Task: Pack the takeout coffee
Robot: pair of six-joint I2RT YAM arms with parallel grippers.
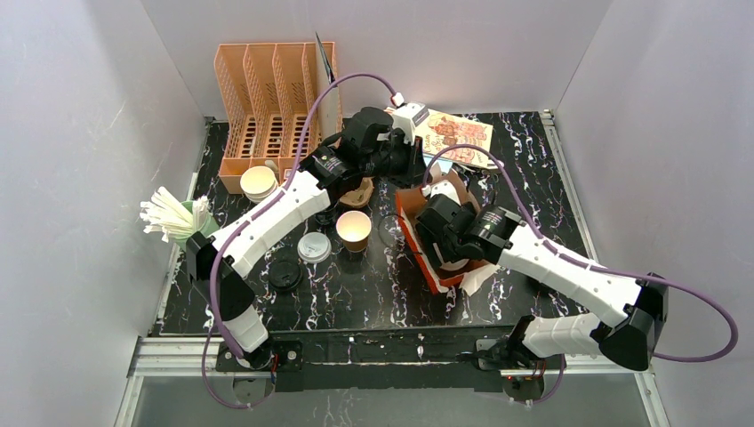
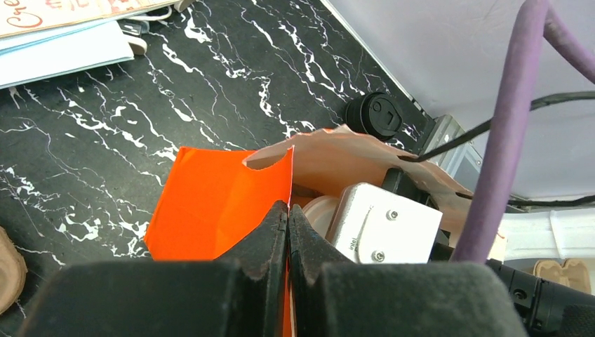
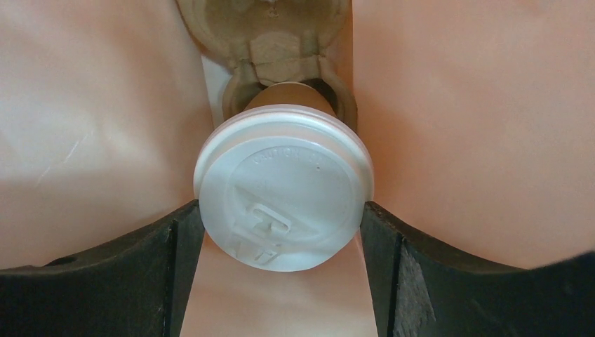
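Note:
An orange paper bag [image 1: 414, 249] stands open at the right of the table. My left gripper is shut at its upper edge, the thin orange paper meeting its fingertips [image 2: 297, 217]. Inside the bag, my right gripper has its fingers around a white-lidded cup [image 3: 281, 182], touching the lid's sides. A pulp cup carrier [image 3: 275, 49] lies beyond the cup in the bag.
An empty cup [image 1: 354, 227], white lids [image 1: 314, 246] and black lids [image 1: 284, 274] stand left of the bag. A divider rack [image 1: 258, 98], a stirrer holder [image 1: 178, 213] and paper items [image 1: 453, 133] surround the work area.

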